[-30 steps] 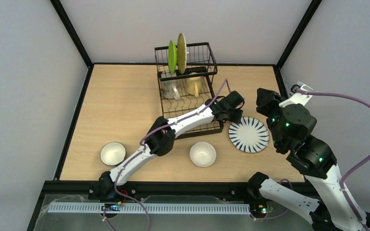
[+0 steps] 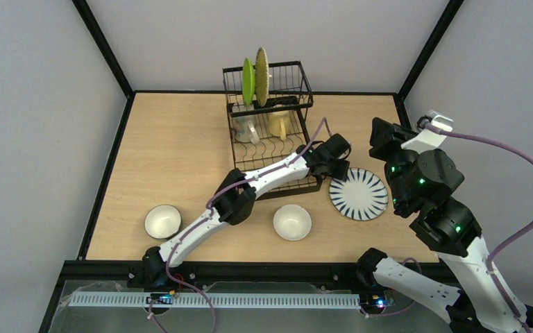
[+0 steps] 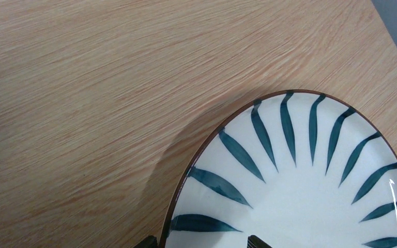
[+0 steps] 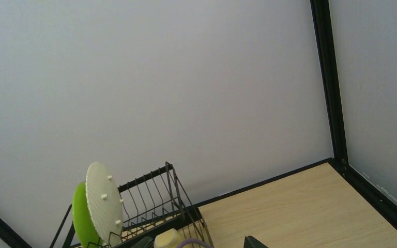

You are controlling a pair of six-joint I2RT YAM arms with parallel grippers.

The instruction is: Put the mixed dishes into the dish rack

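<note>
A blue-striped plate (image 2: 359, 198) lies right of the black dish rack (image 2: 274, 187). My left gripper (image 2: 341, 173) hangs at its upper left edge; in the left wrist view its open fingertips (image 3: 256, 243) sit low over the plate (image 3: 310, 191). My right gripper (image 2: 382, 139) is raised at the right, open, facing the rack (image 4: 155, 170). The upper tier holds a green plate (image 2: 248, 83) and a cream plate (image 2: 261, 73); a pale cup (image 2: 244, 125) and yellow mug (image 2: 279, 122) are below.
A white bowl (image 2: 291, 218) sits front centre and another dish (image 2: 162, 221) front left, near the left arm. The table's left and back-right areas are otherwise clear. Walls with black frames enclose the back and sides.
</note>
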